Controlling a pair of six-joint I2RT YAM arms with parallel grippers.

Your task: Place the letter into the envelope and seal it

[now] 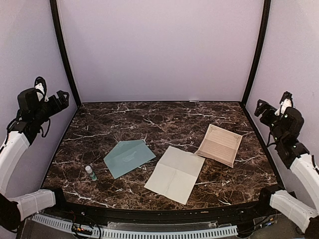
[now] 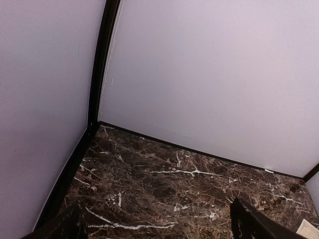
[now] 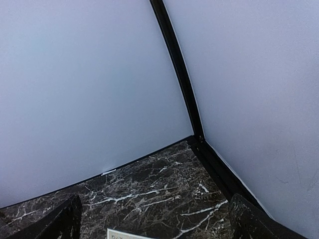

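Note:
A teal envelope (image 1: 129,158) lies flat left of the table's middle. A creased cream sheet (image 1: 174,174) is spread out near the front centre. To its right rests a tan lined sheet (image 1: 219,144) with a printed border, its lower left corner meeting the cream one. A small white-capped bottle or glue stick (image 1: 90,173) is at the front left. Raised at the left side, my left gripper is open and empty. My right gripper, up at the right side, is also open with nothing between its fingers.
The dark marbled tabletop (image 1: 149,117) is bare along the back and the front right. Pale walls with black frame posts (image 1: 256,50) close off the back and sides. Both arms stay clear of the papers.

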